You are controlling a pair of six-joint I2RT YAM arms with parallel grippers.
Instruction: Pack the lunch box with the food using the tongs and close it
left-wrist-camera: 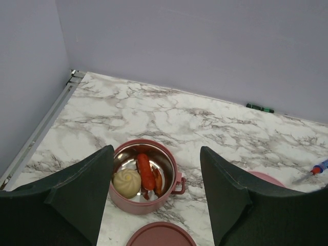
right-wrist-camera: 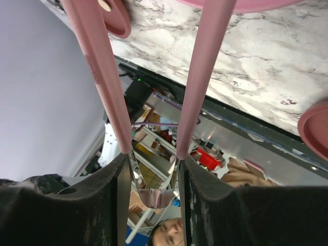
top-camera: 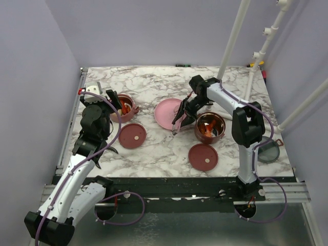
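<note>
My right gripper is shut on pink-handled tongs, whose bent metal end shows between its black fingers in the right wrist view. The far ends of the tongs leave that view. Under and beside them lies a pink plate, partly covered by the arm. A brown pot with orange food stands right of the gripper. My left gripper is open and empty. Beyond it, a pink pot holds a sausage and a pale swirled bun.
Two round brown lids lie flat: the left lid and the right lid. A grey-green round item sits at the far right. At the back lies a green marker. White pipes rise on the right.
</note>
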